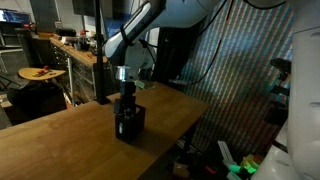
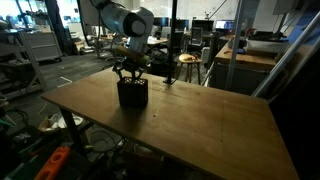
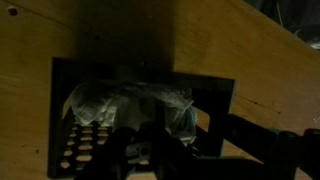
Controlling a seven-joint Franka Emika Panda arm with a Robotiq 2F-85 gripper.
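A black basket with holes in its walls stands upright on the wooden table. Seen from above in the wrist view, the basket holds crumpled clear plastic that covers part of its slotted bottom. My gripper points down at the basket's opening, with its fingers open. In exterior view 1 the gripper overlaps the basket's top, so its exact depth is hard to judge. Dark fingers hide the lower middle of the basket in the wrist view, and nothing shows as gripped.
Bare tabletop stretches widely to one side of the basket. A table edge runs close by the basket in exterior view 1. A round stool and cluttered desks stand beyond the table.
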